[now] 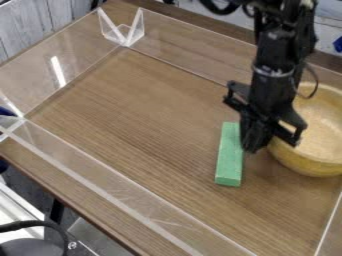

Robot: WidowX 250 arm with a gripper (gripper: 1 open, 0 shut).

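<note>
My gripper point(263, 134) hangs low over the right part of the wooden table, its fingertips just above the upper end of a flat green block point(229, 163) and beside the left rim of a round tan bowl. The gripper looks shut, with nothing visible held in it, though the tips are dark and hard to make out.
The tan bowl point(317, 140) takes up the right edge. The table point(114, 120) is bare to the left and in front, with clear plastic strips along its edges and a small clear plastic piece point(122, 30) at the back left.
</note>
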